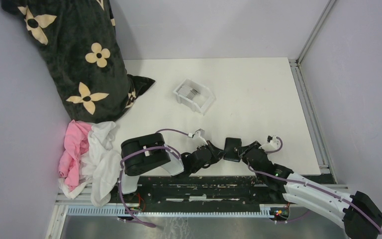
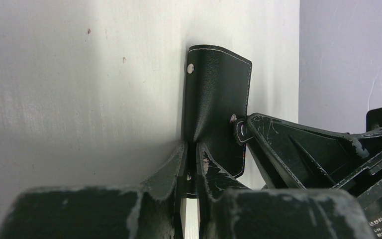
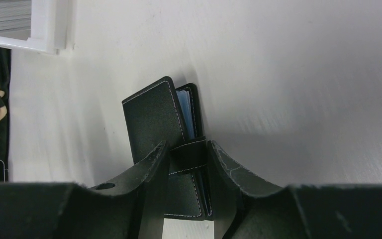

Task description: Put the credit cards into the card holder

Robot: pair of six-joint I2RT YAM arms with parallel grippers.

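Observation:
A black card holder [image 1: 233, 149] with pale stitching lies near the table's front edge, between both grippers. My left gripper is shut on the holder's spine side, by a snap stud. On the opposite side, the holder's strap [image 3: 189, 155] runs between the fingertips of my right gripper, which stands part open around it. The holder's cover [image 3: 151, 114] is folded over, and bluish sleeves show at its open edge. Farther back sits a white box [image 1: 195, 96] with a stack of grey-white cards [image 1: 189, 93] inside.
A dark floral cushion [image 1: 74, 59] leans at the back left. Pink cloth [image 1: 74, 152] and white cloth [image 1: 102, 164] lie at the left edge. Bare table [image 1: 258, 94] extends behind and to the right of the holder.

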